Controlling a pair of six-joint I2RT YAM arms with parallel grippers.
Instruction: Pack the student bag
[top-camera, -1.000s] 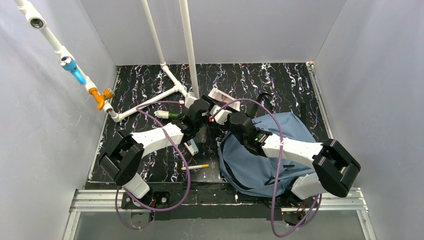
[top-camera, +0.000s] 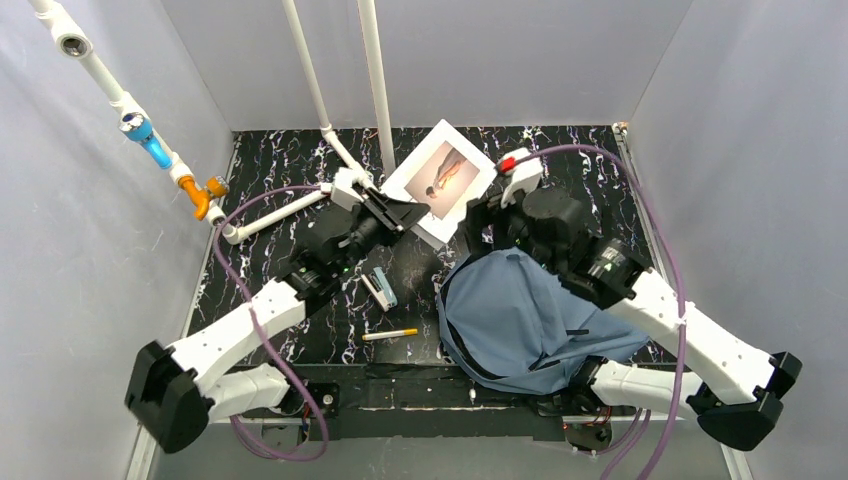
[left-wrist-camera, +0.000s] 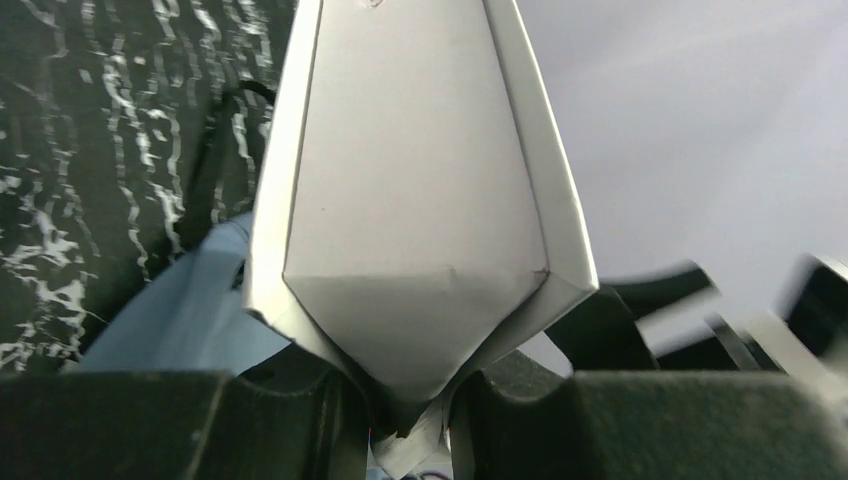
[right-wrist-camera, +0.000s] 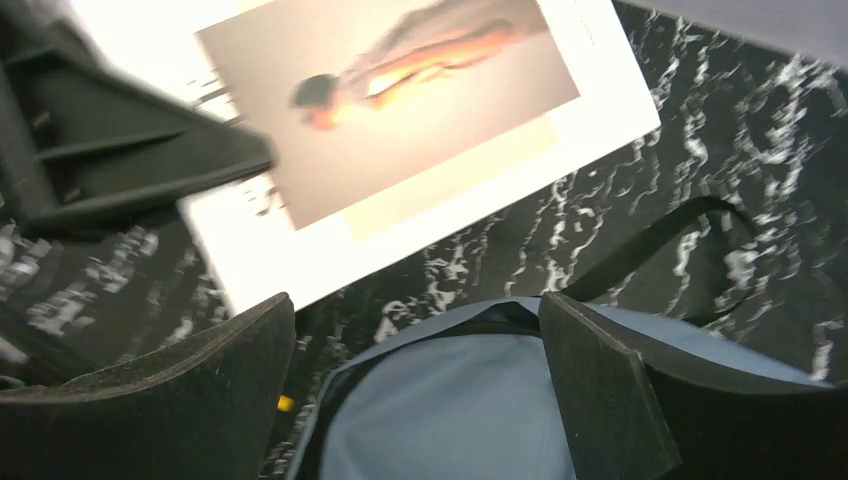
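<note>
A white book (top-camera: 448, 178) with a picture of a figure on its cover is held up above the table. My left gripper is shut on one end of it; the left wrist view shows its white side and edges rising from between the fingers. To the right, clear of the book, my right gripper is open with nothing between its fingers. Beneath it lies the blue-grey bag (top-camera: 530, 300), its dark-edged opening toward the left. My right arm hides the far part of the bag in the top view.
A grey and white gadget (top-camera: 380, 289) and a yellow-ended marker (top-camera: 390, 334) lie on the black marbled table left of the bag. White pipes (top-camera: 278, 214) run along the back left. A black strap (right-wrist-camera: 650, 240) lies behind the bag.
Both arms have risen. The book is higher, with its cover now facing up. My right gripper, earlier close to the book, has moved right, apart from it.
</note>
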